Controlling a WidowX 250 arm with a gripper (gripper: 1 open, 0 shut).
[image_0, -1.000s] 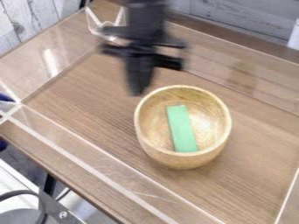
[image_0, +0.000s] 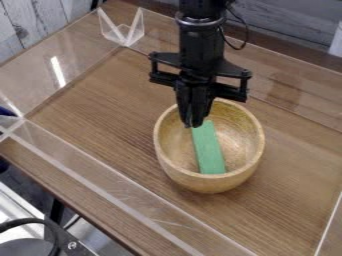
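My black gripper (image_0: 194, 110) hangs from the top centre over the back part of a round pale wooden bowl (image_0: 233, 172), its narrow tip shut, with nothing visible between the fingers. Inside the bowl lies a long green block (image_0: 209, 152), upright in the frame, its far end partly hidden behind the gripper tip. Whether the tip touches the block cannot be told.
The wooden table (image_0: 86, 131) is mostly clear left and right of the bowl. A small clear plastic object (image_0: 122, 26) stands at the back left. A dark cable lies at the lower-left edge.
The gripper has moved right from the upper left to over the bowl. The bowl and green block look about where they were.
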